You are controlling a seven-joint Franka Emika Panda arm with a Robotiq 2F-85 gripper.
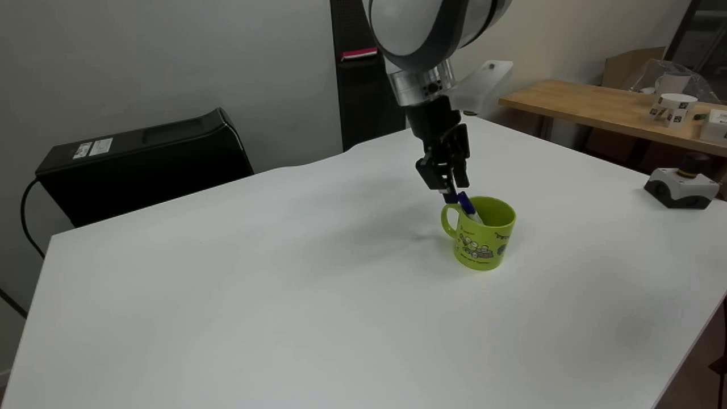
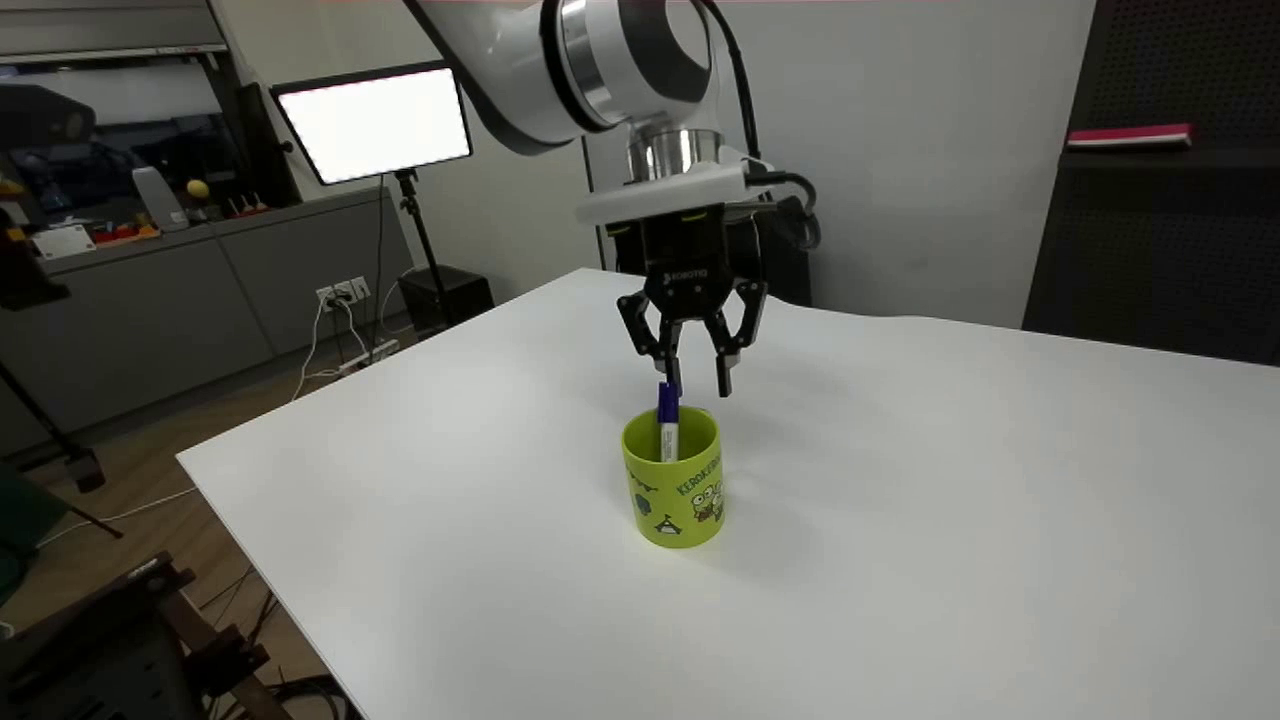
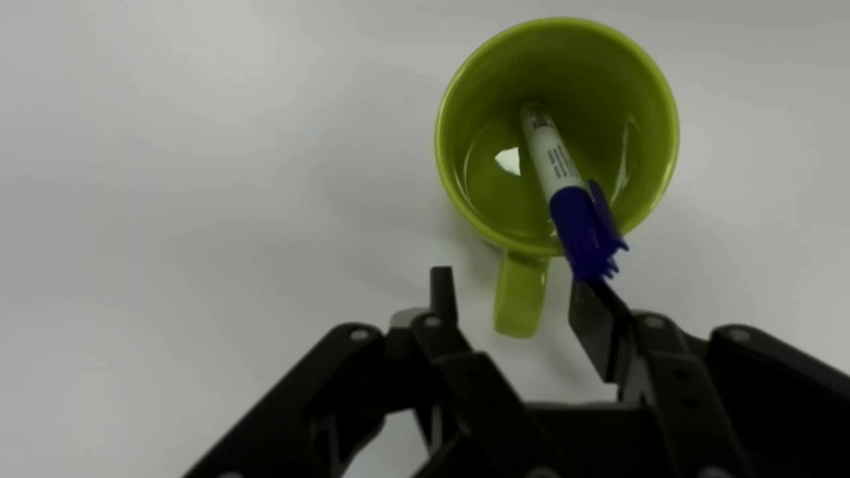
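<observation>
A green mug [image 1: 485,242] stands upright on the white table, its handle [image 3: 520,296] towards my gripper in the wrist view. Inside it leans a white marker [image 3: 551,155] with a blue cap [image 2: 668,403], cap end up and poking over the rim on the handle side. Just above the mug is my gripper [image 2: 698,386], its fingers spread apart with nothing held between them. In the wrist view the right finger [image 3: 599,326] is close against the cap's end; whether they touch I cannot tell. The left finger [image 3: 443,296] stands clear, left of the handle.
The white table [image 1: 238,293] is bare around the mug, with wide free room to its left in exterior view 1. A switch box [image 1: 682,185] sits at the right edge. Behind the table's far left stands a black box [image 1: 146,163].
</observation>
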